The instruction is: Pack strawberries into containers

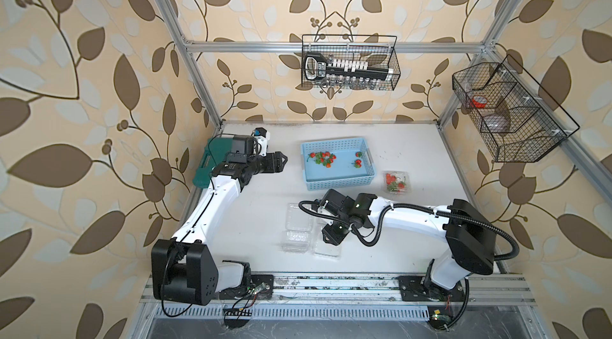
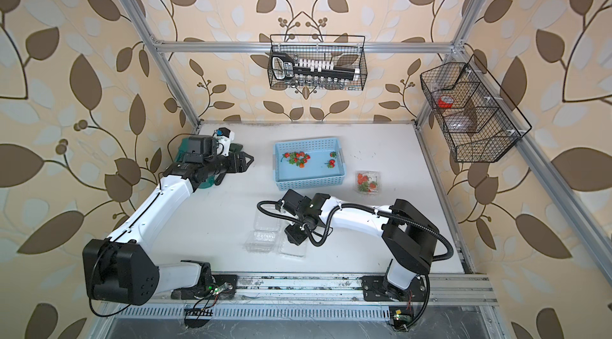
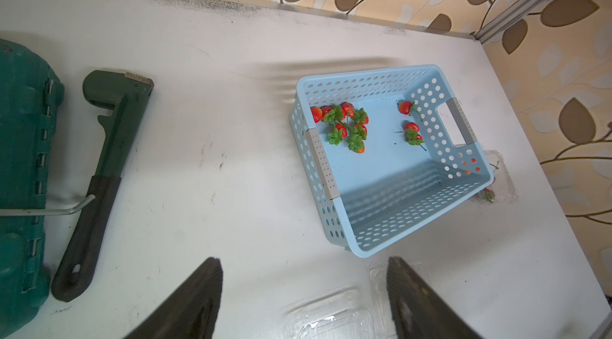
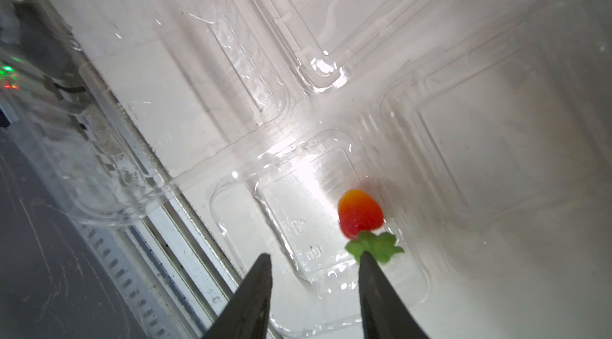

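Observation:
In the right wrist view a red strawberry (image 4: 360,212) with a green leafy top shows within the outline of a small clear container (image 4: 296,211). My right gripper is over that container with its fingers apart; the leaf is close to one fingertip, and whether they touch is unclear. My left gripper is open and empty, held above the table left of the blue basket (image 3: 328,211). Inside the basket, a cluster of strawberries (image 3: 344,123) lies at one end, with a few more strawberries (image 3: 413,133) at the other.
Another clear container (image 1: 396,182) with strawberries stands right of the basket. An open clear container (image 1: 297,237) sits at the front, left of my right gripper. A green case (image 3: 25,179) and a wrench (image 3: 105,167) occupy the left side. The table's back right is bare.

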